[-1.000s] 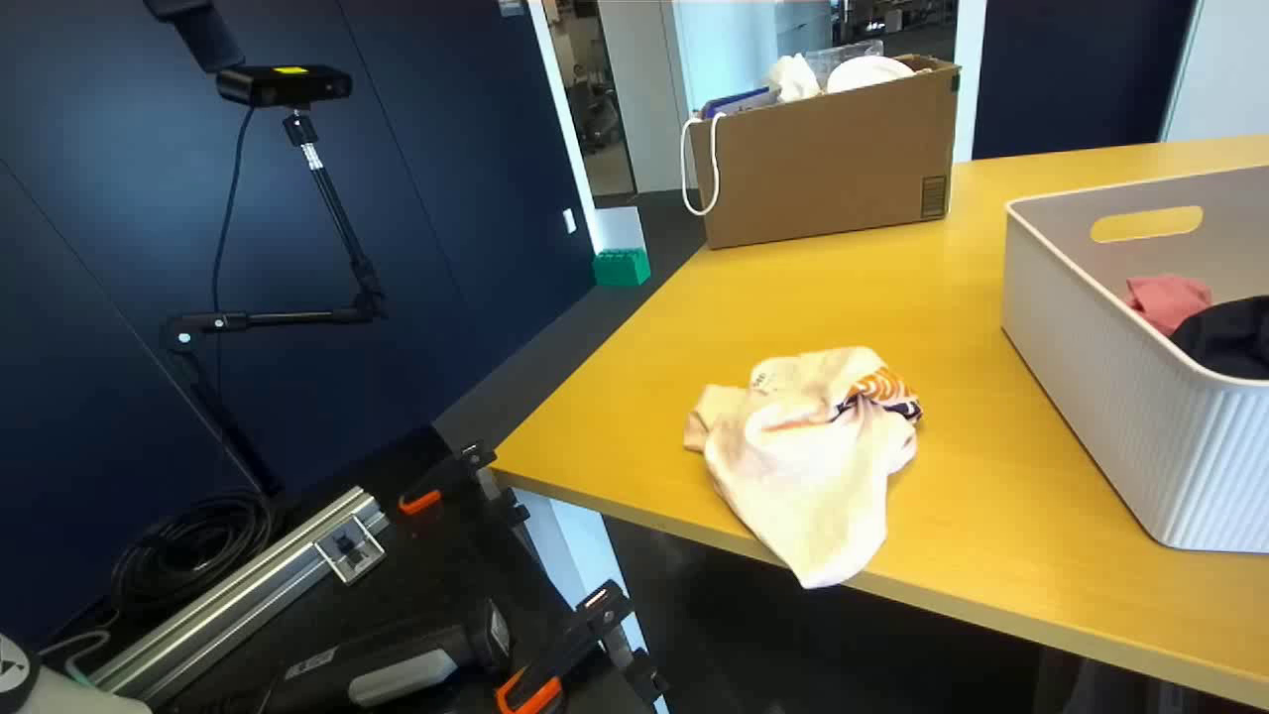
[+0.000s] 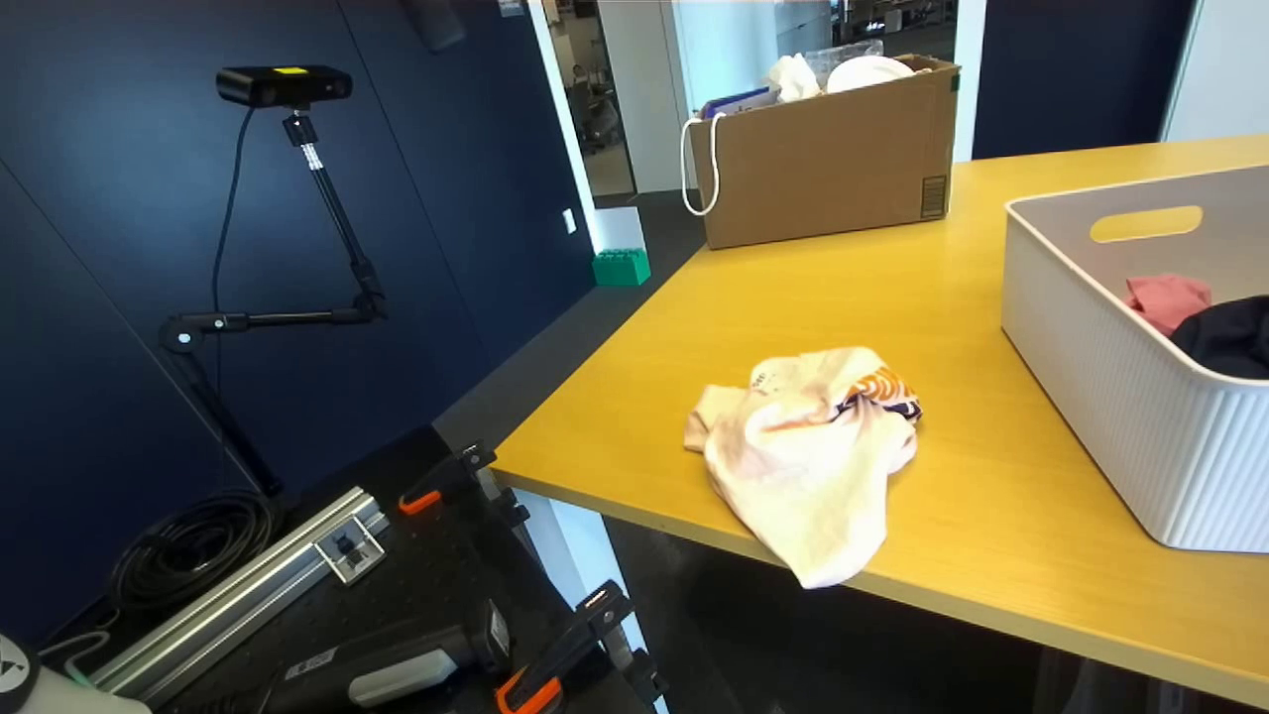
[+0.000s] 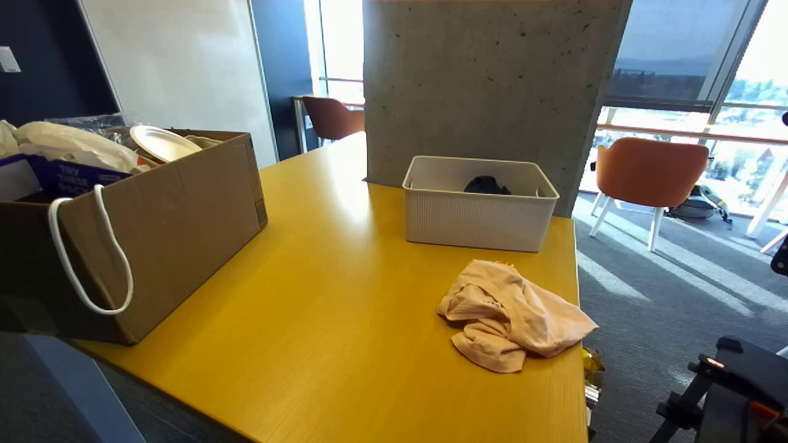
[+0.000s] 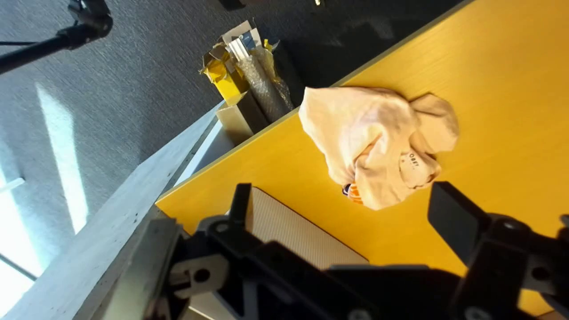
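Observation:
A crumpled peach cloth (image 2: 815, 464), probably a shirt, lies on the yellow table, one corner hanging over the edge in exterior view 1. Small dark lettering and an orange-and-navy print show on the cloth (image 4: 384, 144) in the wrist view. My gripper is open, its black fingers wide apart with nothing held between them. The cloth appears beyond the fingertips, apart from them. Beside it on the table stands a white ribbed bin (image 3: 476, 221); a pink cloth (image 2: 1168, 299) and a black cloth (image 2: 1231, 339) are inside.
A full cardboard box (image 2: 833, 161) with a white rope handle stands on the table's other side. Bare tabletop (image 3: 317, 295) lies between box and cloth. In the wrist view, packaging (image 4: 256, 80) is below the table edge. A concrete pillar (image 3: 487, 88) rises behind the bin.
A dark part at the top of exterior view 1, seemingly of my arm or gripper, has shifted right and slightly up. Cloth, bin and box have not moved.

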